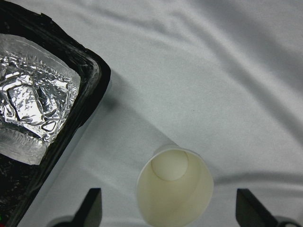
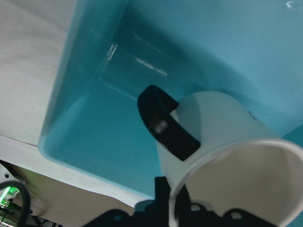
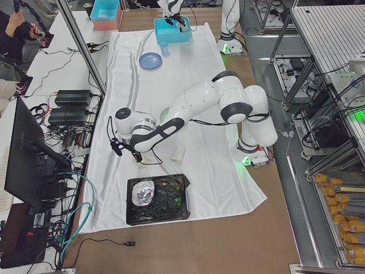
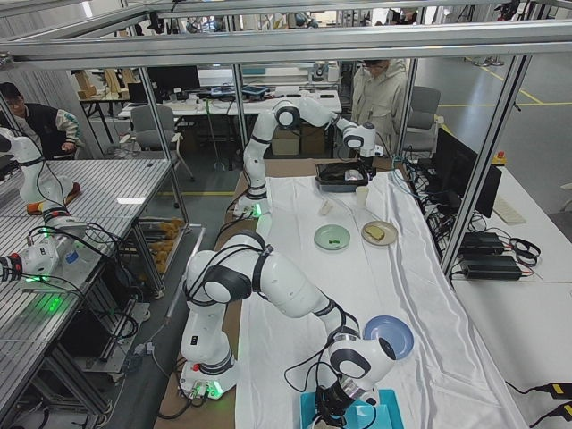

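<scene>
My left gripper is open above an upright cream cup (image 1: pixel 173 184) beside the black tray (image 1: pixel 61 146). The tray holds a foil-covered container (image 1: pixel 28 99). In the right wrist view, my right gripper is shut on the rim of a white mug (image 2: pixel 213 118) with a dark handle (image 2: pixel 165 127), tilted inside or over a blue bin (image 2: pixel 104 118). In the camera right view, a beige plate (image 4: pixel 389 233) with a yellow item and a green plate (image 4: pixel 332 246) with small green items lie on the white cloth.
A blue plate (image 3: pixel 150 61) and light-blue cup (image 3: pixel 164 48) stand near the bin. A pale object (image 3: pixel 178 153) lies near the black tray. The cloth's middle is largely clear; a monitor (image 3: pixel 25 160) and cables line one side.
</scene>
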